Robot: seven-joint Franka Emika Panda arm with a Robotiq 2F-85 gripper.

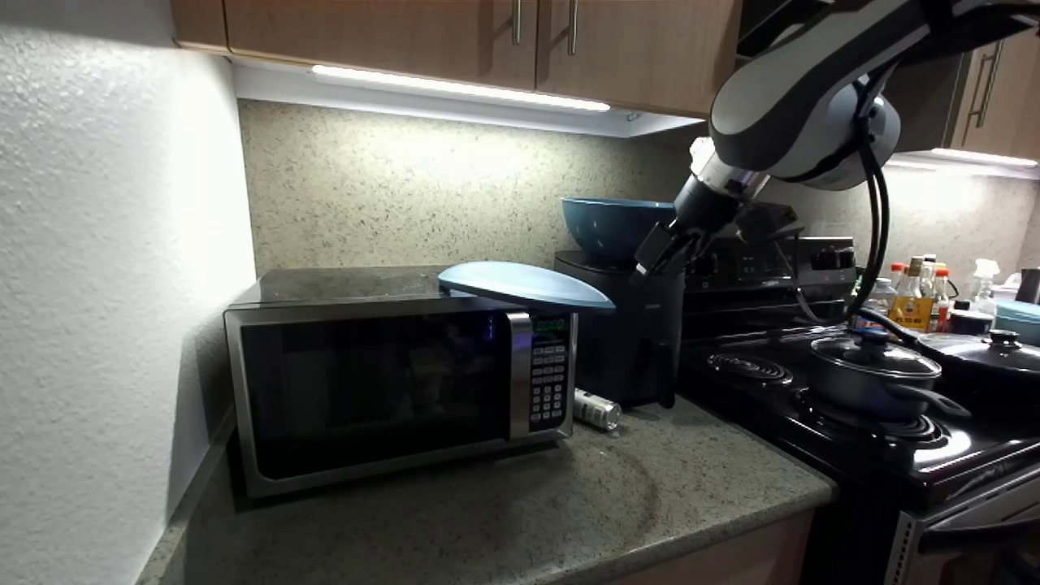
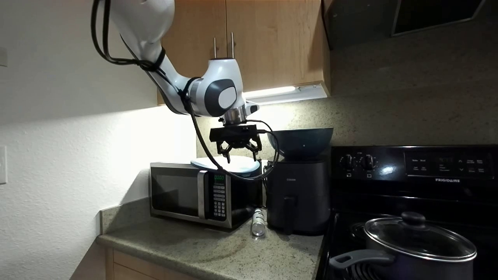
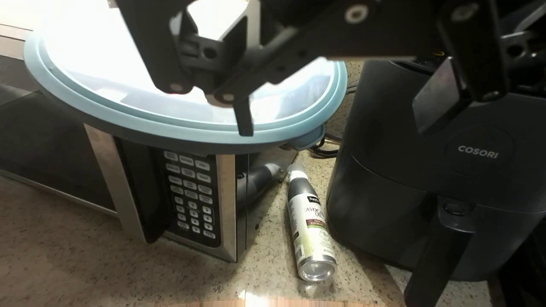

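My gripper (image 2: 242, 161) stands open with nothing between its fingers, above the counter and in front of the microwave's right end. A pale blue lid (image 1: 526, 283) rests tilted on top of the microwave (image 1: 390, 390), its right part sticking out past the edge. In the wrist view the lid's blue rim (image 3: 199, 134) passes behind the left finger (image 3: 243, 117); the right finger (image 3: 437, 97) shows against the black air fryer (image 3: 399, 179). A spray bottle of avocado oil (image 3: 311, 225) lies on its side in the gap between microwave and air fryer.
A dark blue bowl (image 1: 614, 229) sits on the air fryer. To the right is the stove, with a lidded pot (image 2: 415, 252) on it. Wooden cabinets (image 2: 275, 42) hang overhead. The front of the counter (image 1: 604, 497) is clear.
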